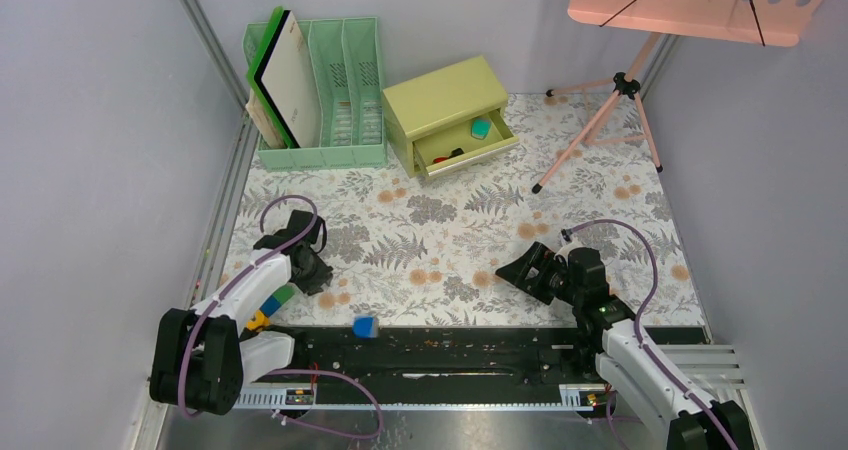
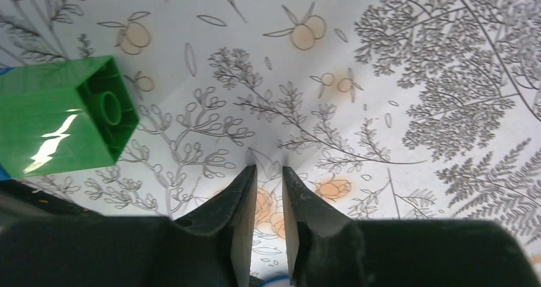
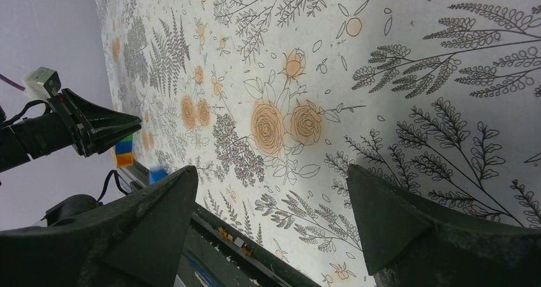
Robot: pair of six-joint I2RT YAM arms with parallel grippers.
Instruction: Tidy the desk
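A blue block (image 1: pixel 366 327), blurred, lies at the front edge of the patterned tabletop, right of my left gripper (image 1: pixel 322 282) and apart from it. In the left wrist view that gripper is down near the tabletop, its fingers (image 2: pixel 241 210) almost together, with printed cloth and a bit of a blue-and-white object showing through the narrow gap. A row of joined blocks, green (image 2: pixel 51 121), blue and yellow (image 1: pixel 257 320), sits left of the gripper, partly hidden by the arm. My right gripper is open above bare cloth.
At the back stand a green file rack (image 1: pixel 325 158) with a folder (image 1: pixel 290 80) and a yellow-green cabinet (image 1: pixel 440 100). Its open drawer (image 1: pixel 495 150) holds several small items. A pink stand (image 1: pixel 600 120) occupies the back right. Mid-table is clear.
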